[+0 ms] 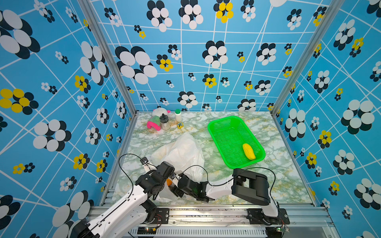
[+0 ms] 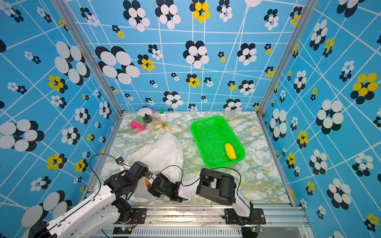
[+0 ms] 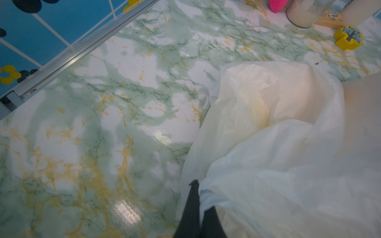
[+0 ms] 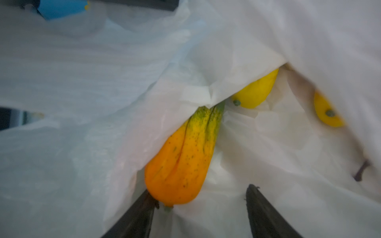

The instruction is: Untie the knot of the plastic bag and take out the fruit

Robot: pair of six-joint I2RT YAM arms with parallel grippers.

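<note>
The white plastic bag (image 1: 182, 152) lies crumpled on the marble table. In the left wrist view my left gripper is shut on a twisted edge of the bag (image 3: 273, 158). My right gripper is inside the bag's opening, fingers apart at either side of the lower end of an orange-yellow squash-like fruit (image 4: 180, 162). Two yellow fruits (image 4: 254, 89) lie deeper in the bag, partly hidden by plastic. A yellow elongated fruit (image 1: 248, 151) lies in the green basket.
The green basket (image 1: 216, 134) stands at the right. Bottles (image 1: 178, 115), a pink object (image 1: 152, 125) and small items crowd the back left. Bare table shows along the left edge and right of the basket.
</note>
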